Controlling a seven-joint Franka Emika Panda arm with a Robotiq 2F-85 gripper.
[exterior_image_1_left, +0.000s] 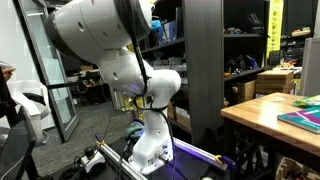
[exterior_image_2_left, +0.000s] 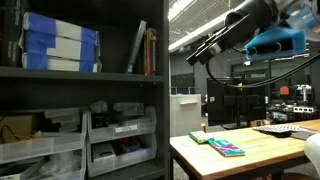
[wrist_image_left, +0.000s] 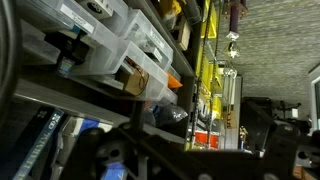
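Note:
My gripper shows at the bottom of the wrist view, its dark fingers wide apart and nothing between them. It faces the shelving, with clear plastic bins (wrist_image_left: 120, 50) ahead to the left. In exterior view 2 the arm (exterior_image_2_left: 250, 25) reaches in from the upper right, above the wooden table (exterior_image_2_left: 245, 162). On that table lie a green-and-pink flat packet (exterior_image_2_left: 226, 147) and a green packet (exterior_image_2_left: 198, 137). The gripper is well above and apart from both. Exterior view 1 shows the white arm (exterior_image_1_left: 95, 40), but its gripper is hard to make out there.
A dark shelf unit holds blue-and-white boxes (exterior_image_2_left: 60, 42), upright books (exterior_image_2_left: 149, 50) and bins (exterior_image_2_left: 120, 130) of loose items. Its side panel (exterior_image_1_left: 206, 65) stands close to the arm. Much of the tabletop (exterior_image_1_left: 262, 110) is bare.

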